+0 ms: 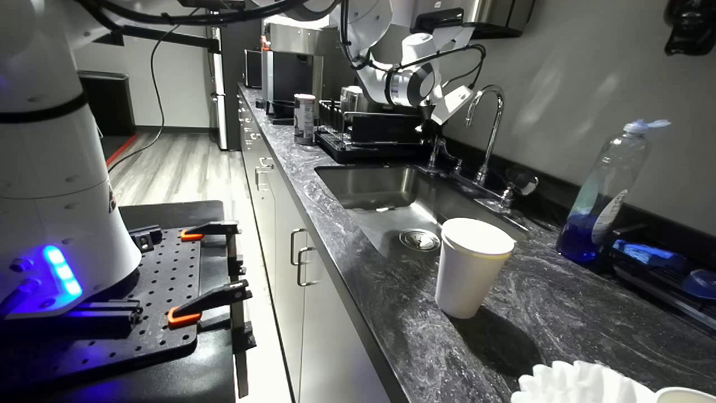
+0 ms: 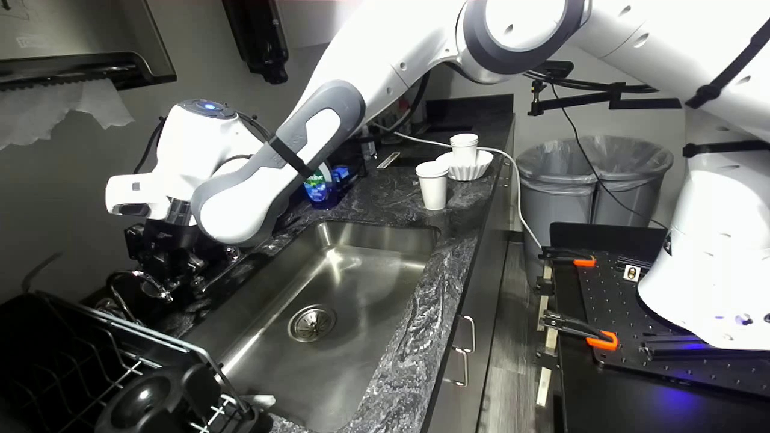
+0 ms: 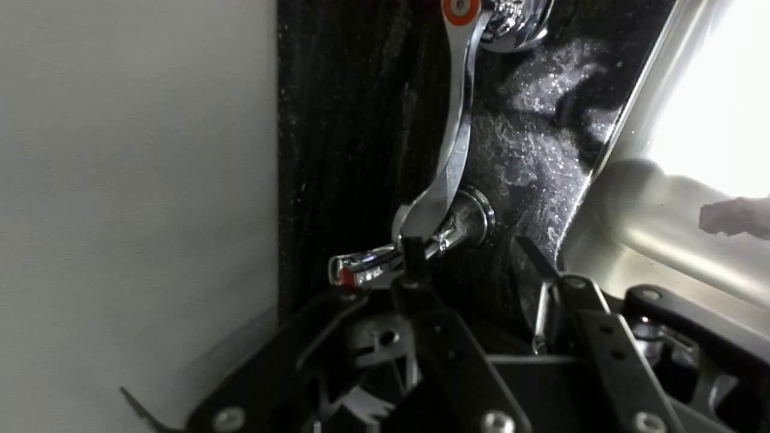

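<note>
In the wrist view my gripper is part open, its two dark fingers apart and nothing held between them. Just beyond the fingertips is a small chrome tap (image 3: 473, 214) with a red tab (image 3: 347, 277). The left finger overlaps this tap in the view; whether they touch, I cannot tell. A curved chrome lever (image 3: 456, 137) with an orange-red disc runs from the top towards the tap. From outside, the gripper (image 1: 424, 129) hangs low behind the sink, left of the tall chrome faucet (image 1: 495, 127).
The steel sink (image 2: 375, 288) is empty except for a small scrap. A black dish rack (image 1: 386, 127) stands close beyond it. A white cup (image 1: 470, 275) and a blue soap bottle (image 1: 590, 215) stand on the near counter. The wall (image 3: 137, 180) is close to the gripper.
</note>
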